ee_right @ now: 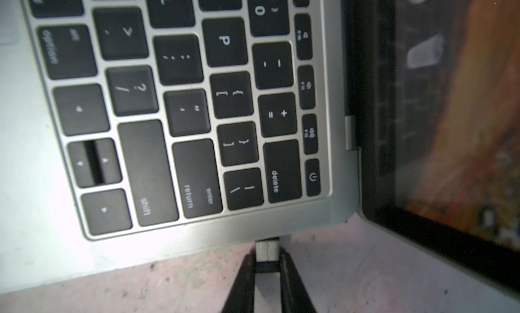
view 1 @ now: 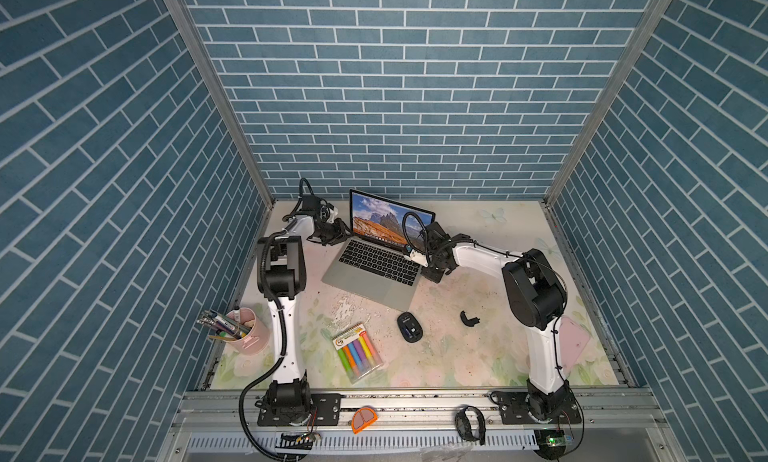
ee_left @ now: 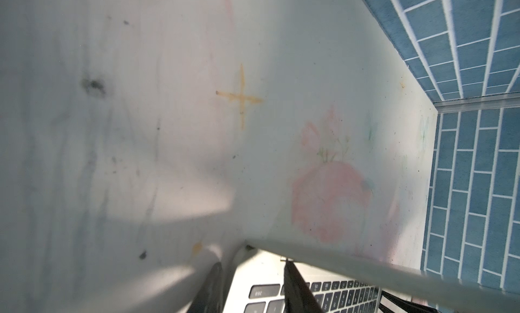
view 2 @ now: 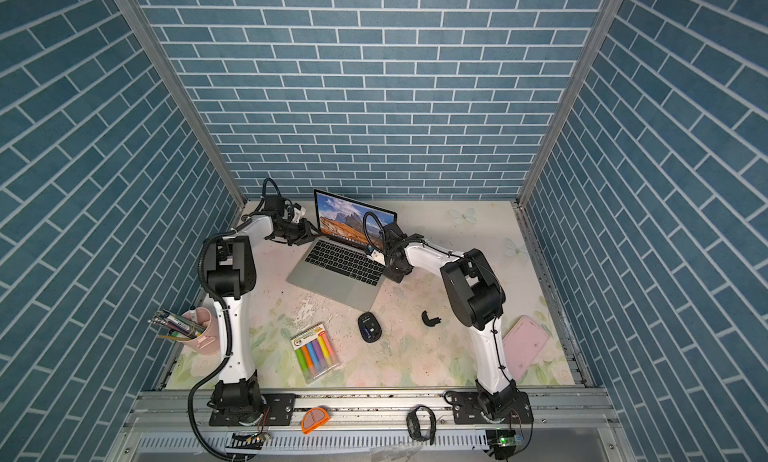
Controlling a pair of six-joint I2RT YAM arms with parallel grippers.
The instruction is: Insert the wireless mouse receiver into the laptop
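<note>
The open laptop (view 1: 372,262) stands mid-table. My left gripper is at its left rear corner, fingers shut on the laptop's edge. At the right side edge, beside the delete and return keys, my right gripper has its fingertips on either side of a small silver piece with a dark band (ee_right: 267,250), the receiver, which sits against the laptop's edge. Whether it is inside the port cannot be made out. The mouse (view 1: 409,327) lies in front of the laptop.
A pack of markers (view 1: 357,351) lies at the front, a pink pen cup (view 1: 249,338) at the front left, a pink pad (view 2: 524,346) at the front right. A small black part (view 1: 469,319) lies right of the mouse. The back right is clear.
</note>
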